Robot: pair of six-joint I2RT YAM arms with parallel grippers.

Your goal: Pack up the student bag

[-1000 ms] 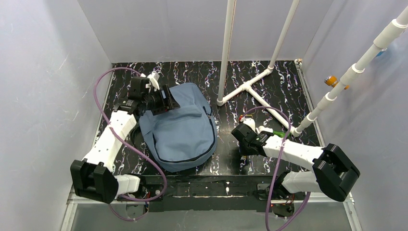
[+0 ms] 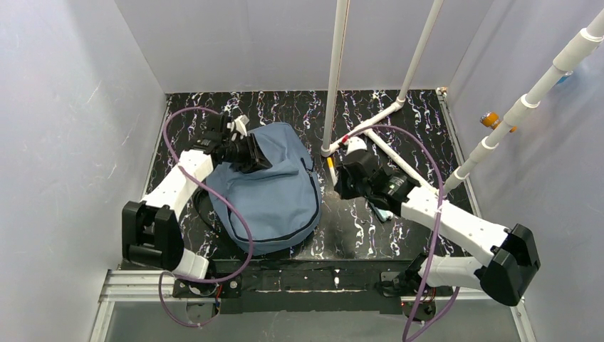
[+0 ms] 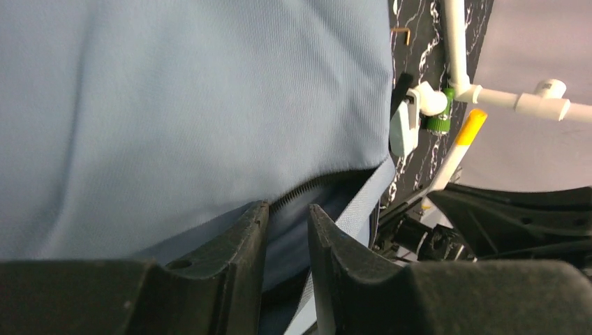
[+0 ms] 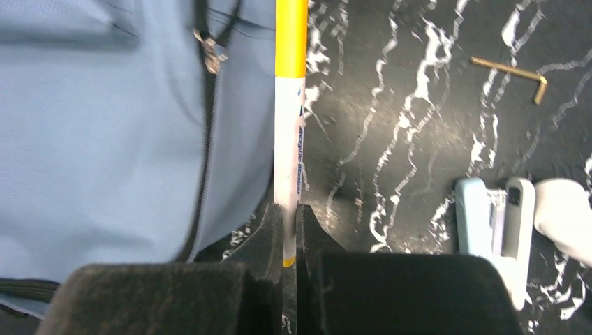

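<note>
The blue student bag (image 2: 278,206) lies flat left of the table's middle. My left gripper (image 2: 258,166) is over its upper part. In the left wrist view, my left gripper's fingers (image 3: 255,223) stand close together with a narrow gap. They are at the bag's opening (image 3: 328,183), whose edge strip passes behind one finger. Whether fabric is pinched there is unclear. My right gripper is shut on the lower end of a slim white pen (image 4: 287,132) with an orange end. It points away from the fingers, above bare table beside the bag's right edge.
A brass hex key (image 4: 513,70), a light blue and white item (image 4: 485,216) and a white rounded piece (image 4: 564,216) lie right of the bag. The left wrist view shows a green cylinder (image 3: 440,115). White pipes (image 2: 384,114) stand on the table's back right.
My right gripper has risen left and back toward the bag, bringing the pen into sight. The left gripper has shifted slightly, and its fingers, spread before, are closer together over the bag.
</note>
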